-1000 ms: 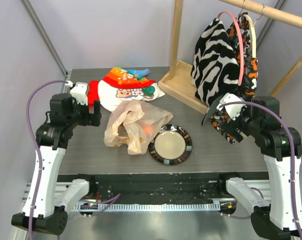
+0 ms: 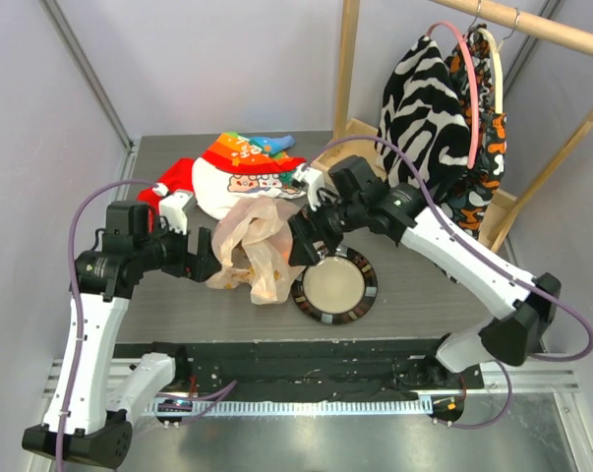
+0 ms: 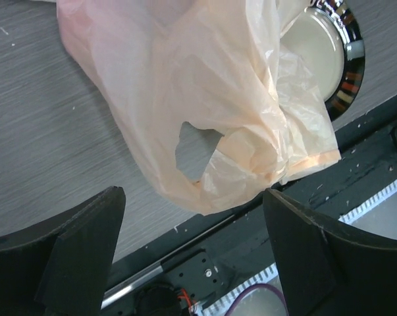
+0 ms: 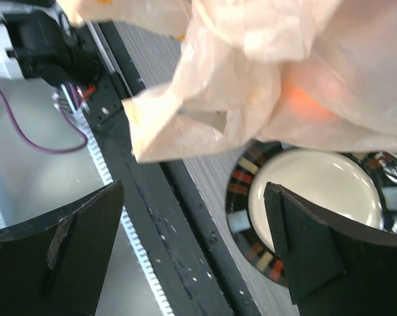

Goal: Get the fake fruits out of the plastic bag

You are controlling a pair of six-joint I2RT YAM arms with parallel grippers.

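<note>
A crumpled, translucent pinkish plastic bag (image 2: pixel 252 246) lies mid-table, its handle loops toward the front. An orange-red glow (image 4: pixel 305 100) shows through its film in the right wrist view; the fruit's shape is blurred by the plastic. Just left of the bag is my left gripper (image 2: pixel 207 258), its fingers apart; in its own view, the bag's handle (image 3: pixel 241 168) lies ahead of the spread fingers. Over the bag's right side, my right gripper (image 2: pixel 311 246) stands open, nothing between its fingers, with the bag (image 4: pixel 211 112) ahead of them.
A round plate with a dark patterned rim (image 2: pixel 366 304) touches or nearly touches the bag's right side. Behind the bag lies a colourful Santa-print cloth (image 2: pixel 217 187). Clothes on hangers hang from a wooden rack at back right. Front right table is clear.
My right arm has swung far left, from beside the rack to the bag's right side. My left gripper has come forward and slightly right, nearer the bag. The bag looks unmoved.
</note>
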